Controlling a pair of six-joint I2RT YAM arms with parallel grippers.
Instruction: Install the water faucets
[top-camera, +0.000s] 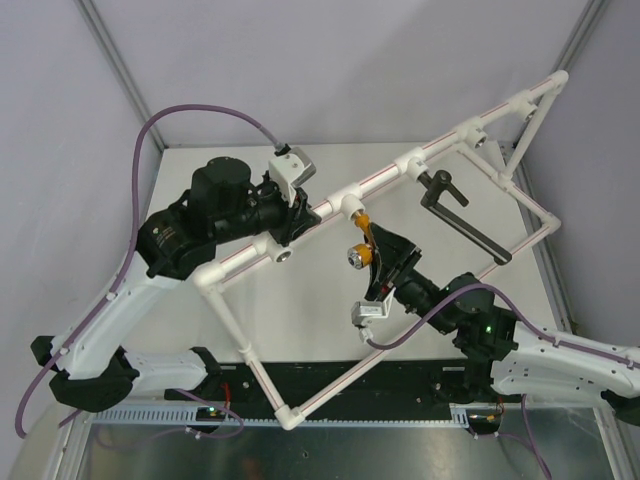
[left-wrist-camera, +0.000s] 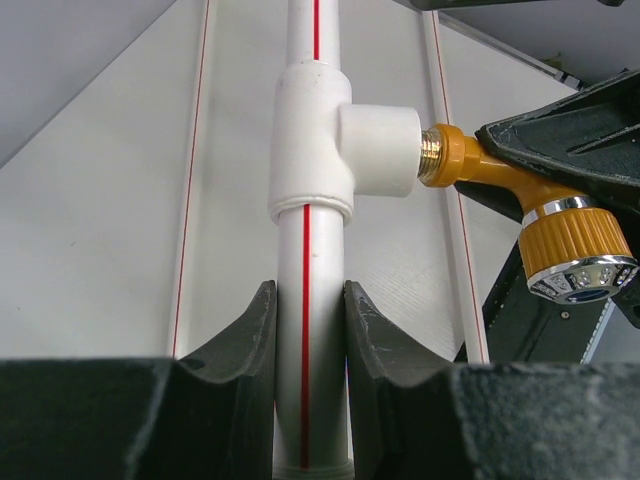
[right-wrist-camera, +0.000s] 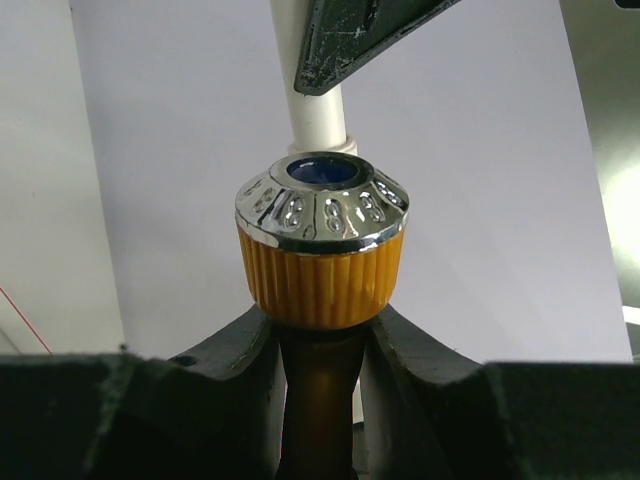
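Note:
My left gripper (top-camera: 305, 222) grips the white pipe (left-wrist-camera: 306, 260) beside a white tee fitting (left-wrist-camera: 315, 140); its fingers close round the pipe. An orange faucet (left-wrist-camera: 511, 177) with chrome-capped knob (right-wrist-camera: 322, 265) has its threaded end at the tee's side outlet, brass threads showing. My right gripper (top-camera: 382, 262) is shut on the faucet body below the knob, which faces up in the right wrist view.
The pipe frame (top-camera: 256, 370) stands on a white board (top-camera: 250, 320). More tee outlets line the upper pipe to the right, and a black faucet is fitted to one. Walls bound both sides.

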